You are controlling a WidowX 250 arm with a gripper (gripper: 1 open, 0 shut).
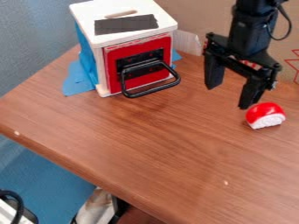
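My black gripper point(232, 81) hangs open at the right, its two fingers wide apart with nothing visible between them. Just below its right finger a round red object with a white band point(264, 115) lies on the wooden table. At the upper left stands a white box with a red front point(117, 54) and a black wire handle sticking out low at the front; a dark flat piece lies on its top, behind it a small slot.
The wooden table point(140, 149) is clear in its middle and front. A blue sheet point(75, 83) lies under the box. The table's edge runs along the lower left, with clutter beyond it.
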